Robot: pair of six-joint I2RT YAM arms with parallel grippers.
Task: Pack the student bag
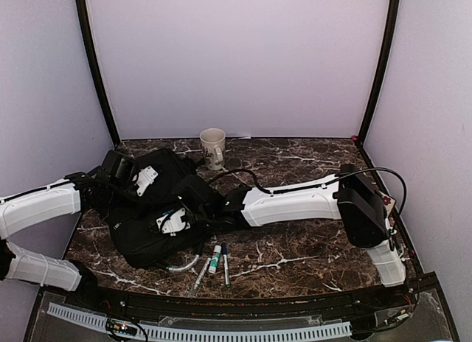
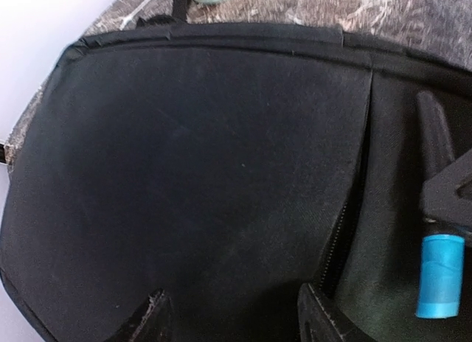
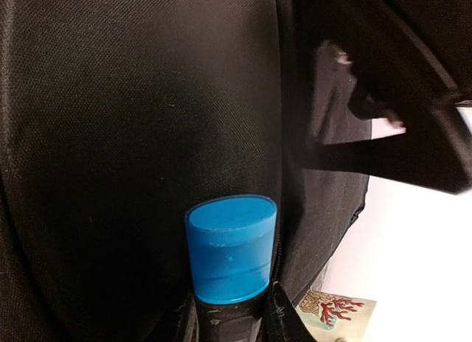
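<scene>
The black bag (image 1: 140, 239) lies open on the left of the table, filling most of both wrist views. My right gripper is shut on a dark marker with a blue cap (image 3: 230, 246), held over the bag's fabric beside a zipper. The same blue end (image 2: 440, 276) shows at the right of the left wrist view. My left gripper stands open above the bag's back flap, nothing seen between its fingers.
A white mug (image 1: 212, 147) stands at the back. A glue stick (image 1: 214, 259), a marker (image 1: 226, 264) and a thin pale item (image 1: 198, 276) lie at the front.
</scene>
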